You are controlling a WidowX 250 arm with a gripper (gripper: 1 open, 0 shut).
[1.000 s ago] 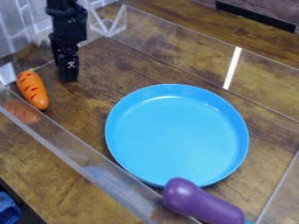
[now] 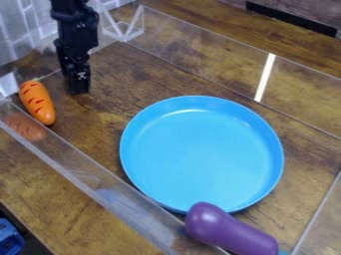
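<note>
The black gripper (image 2: 75, 78) reaches down from the top left to the wooden surface, just above and right of an orange carrot (image 2: 38, 102) lying inside the clear-walled area. Its fingertips are dark and small, so whether anything is between them is hard to see. A large blue plate (image 2: 201, 153) lies at the centre right. A purple eggplant-like object (image 2: 229, 229) rests at the bottom right, below the plate.
Clear plastic walls (image 2: 100, 189) run along the lower left and around the area. A blue object (image 2: 10, 235) sits outside at the bottom left. The wood above the plate is bare.
</note>
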